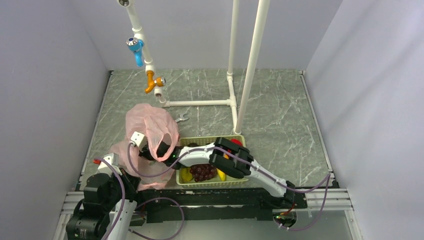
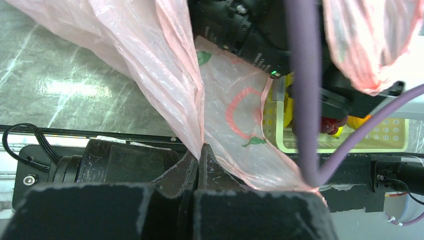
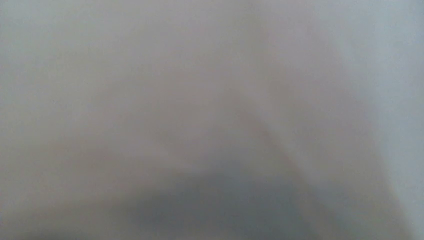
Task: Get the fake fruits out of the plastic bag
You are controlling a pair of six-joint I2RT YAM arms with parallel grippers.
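The pink plastic bag (image 1: pixel 150 120) lies crumpled at the left of the worktop, draped around my right gripper (image 1: pixel 145 150), whose fingers are hidden in it; the right wrist view shows only blurred pale plastic. My left gripper is shut at the bag's lower edge, with thin plastic at its fingertips. In the left wrist view the bag (image 2: pixel 235 130) has translucent film with printed red and green marks. Grapes (image 1: pixel 203 171) and yellow fruits (image 1: pixel 221 174) lie in the green basket (image 1: pixel 210 183) under my right arm.
A white pipe frame (image 1: pixel 195 103) with blue and orange taps stands behind. A wrench (image 1: pixel 182 117) lies beside the bag. The worktop's right half is clear. Walls close both sides.
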